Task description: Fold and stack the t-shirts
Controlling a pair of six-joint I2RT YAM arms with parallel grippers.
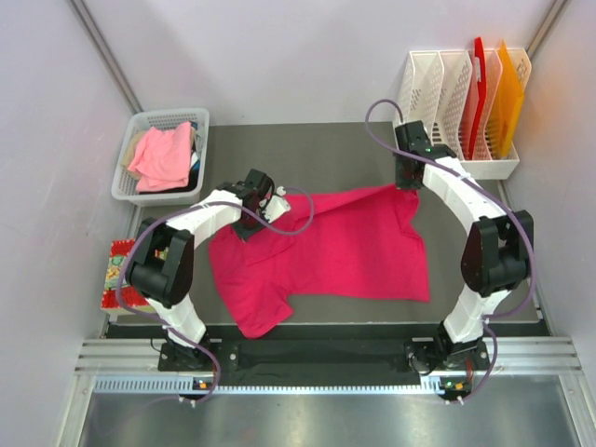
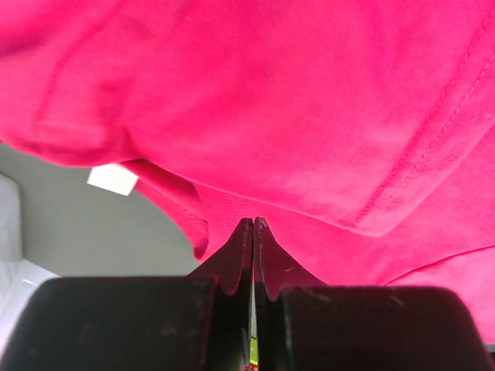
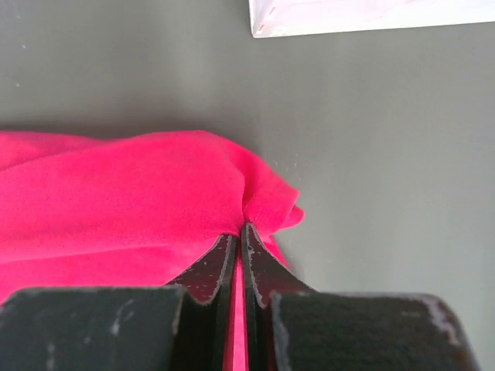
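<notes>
A pinkish-red t-shirt (image 1: 345,251) lies spread over the middle of the table, its upper part folded over and a sleeve pointing to the front left. In the left wrist view my left gripper is shut with nothing between its fingers, its tips just below the sleeve's hem, in front of the cloth. My right gripper is shut on the shirt's upper right corner (image 3: 267,197). That corner is pulled up toward the back right, and a taut fold runs from it to the left. A white tag (image 2: 114,178) pokes out at the shirt's edge.
At the back left stands a grey basket (image 1: 202,119) holding a pink cloth (image 1: 165,156) and other garments. A white rack (image 1: 421,88) with colored folders fills the back right. A patterned red packet (image 1: 114,270) sits at the left edge. Bare table shows behind the shirt.
</notes>
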